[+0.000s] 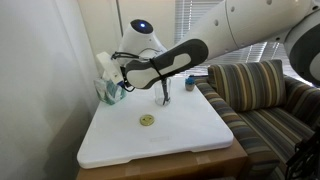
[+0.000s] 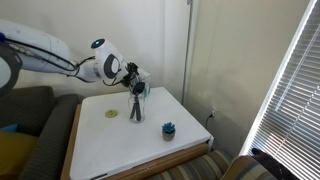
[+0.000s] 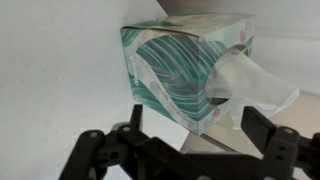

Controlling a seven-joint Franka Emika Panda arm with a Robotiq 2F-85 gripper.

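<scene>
A tissue box [image 3: 165,62] with a green and white leaf pattern sits by the wall at the far left corner of the white table, seen in exterior view 1. White tissue [image 3: 245,85] sticks out of its opening. My gripper is open, its two fingers wide apart at the bottom of the wrist view, with the box beyond them and nothing visibly held. From exterior view 1 the gripper [image 1: 122,76] looks close beside the tissue box [image 1: 108,93]; whether they touch cannot be told.
On the white table [image 1: 160,142] stand a clear container [image 2: 137,110] with something dark inside and a small blue-topped plant pot [image 2: 168,131]. A round yellow object [image 1: 147,119] lies near the middle. A striped sofa [image 1: 250,90] borders the right side. The table's front is clear.
</scene>
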